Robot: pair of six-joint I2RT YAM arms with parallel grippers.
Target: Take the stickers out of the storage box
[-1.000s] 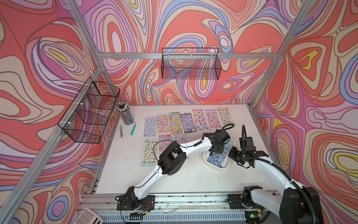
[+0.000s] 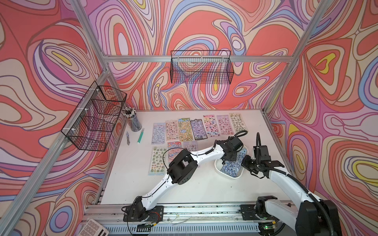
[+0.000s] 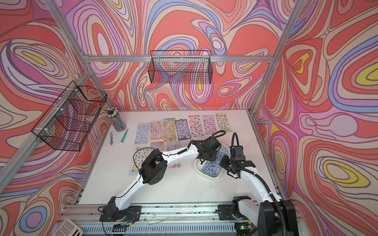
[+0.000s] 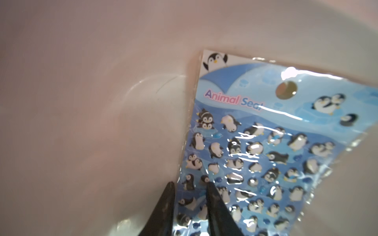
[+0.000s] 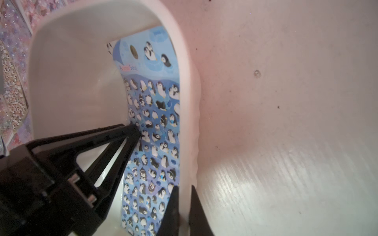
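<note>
In the right wrist view, a blue penguin sticker sheet (image 5: pixel 153 118) lies inside the white storage box (image 5: pixel 35 78), close to its near right wall. My left gripper reaches down into the box. Its fingers (image 4: pixel 215 208) stand a little apart, and the sheet's left edge runs between and below them; no grip on it shows. The wall's rim (image 5: pixel 185 98) passes between the fingertips of my right gripper, which is shut on it. From above, the left arm hides part of the sheet (image 2: pixel 231 168) and the box.
Several sticker sheets lie in rows on the table, among them a gold one (image 2: pixel 185 129) and a green one (image 2: pixel 157 159). A pen cup (image 2: pixel 133 122) and a teal stick (image 2: pixel 140 135) stand and lie at left. The table front is clear.
Both arms look almost still.
</note>
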